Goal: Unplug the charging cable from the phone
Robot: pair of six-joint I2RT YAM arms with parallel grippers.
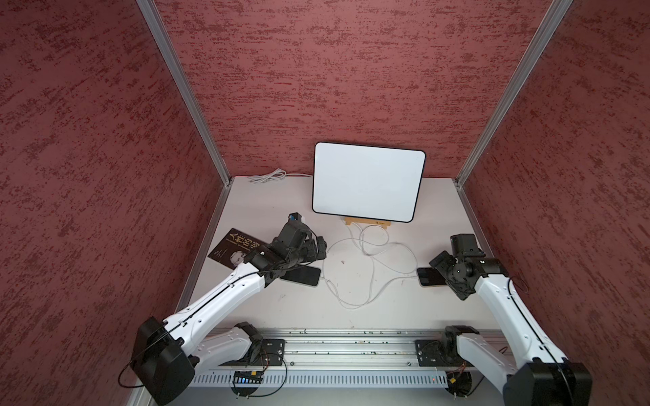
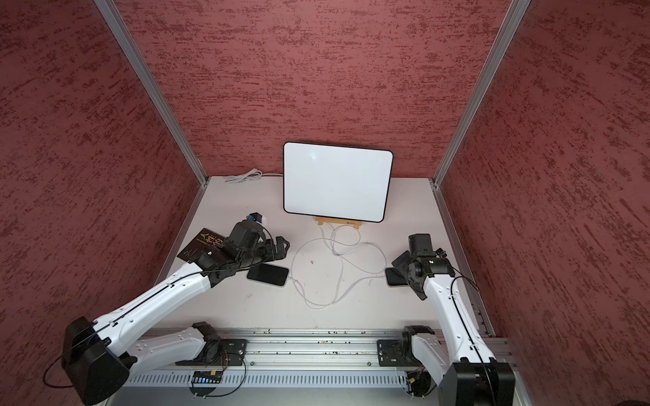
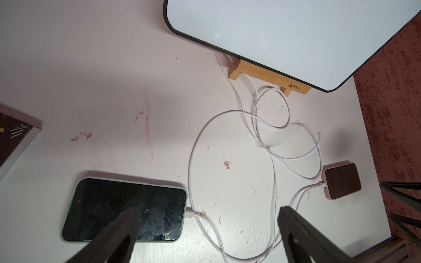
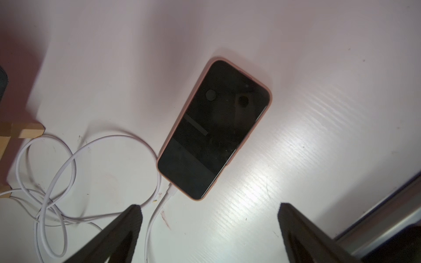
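A black-screened phone (image 3: 131, 208) lies flat on the left of the table, a white cable plug (image 3: 190, 213) in its right-hand end. On the right lies a smaller pink-edged phone (image 4: 214, 129), and the plug (image 4: 172, 189) of a second white cable (image 4: 149, 228) sits at its end. My left gripper is open above the table near the left phone, its fingers wide apart and empty. Over the right phone hovers my right gripper, also open, with bare table and part of the white cable showing between its fingers. Neither gripper touches a plug.
Loose cable loops (image 1: 365, 253) spread across the table's middle. Behind them a whiteboard (image 1: 369, 181) stands on a wooden stand (image 1: 365, 221). A dark book (image 1: 235, 248) lies at the left, and a bundled cord (image 1: 271, 176) at the back left. The front strip of table is clear.
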